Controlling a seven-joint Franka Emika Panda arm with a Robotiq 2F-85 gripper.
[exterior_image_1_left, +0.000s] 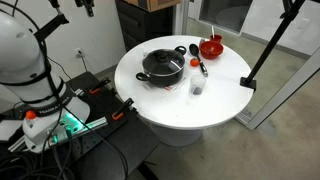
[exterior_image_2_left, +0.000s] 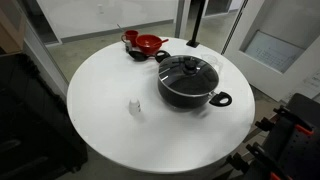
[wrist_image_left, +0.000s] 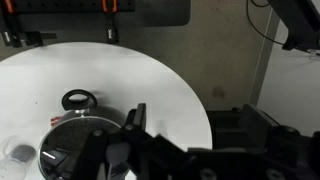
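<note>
A black pot with a glass lid (exterior_image_1_left: 163, 66) stands on the round white table (exterior_image_1_left: 215, 110); the same pot (exterior_image_2_left: 189, 82) is near the middle of the tabletop in exterior view 2. Along the bottom of the wrist view, my gripper is open, its two dark fingers (wrist_image_left: 137, 118) well apart with nothing seen between them. Below and left of them in that view is the pot (wrist_image_left: 72, 145), partly cut off. A small clear cup (exterior_image_1_left: 197, 86) stands beside it on the table. The gripper's fingers are not clearly made out in the exterior views.
A red bowl (exterior_image_2_left: 149, 43) lies at the table's far side in exterior view 2, with a red cup (exterior_image_2_left: 130, 36) next to it. A black post (exterior_image_1_left: 272, 45) rises by the table edge. Much of the tabletop in front of the pot is clear.
</note>
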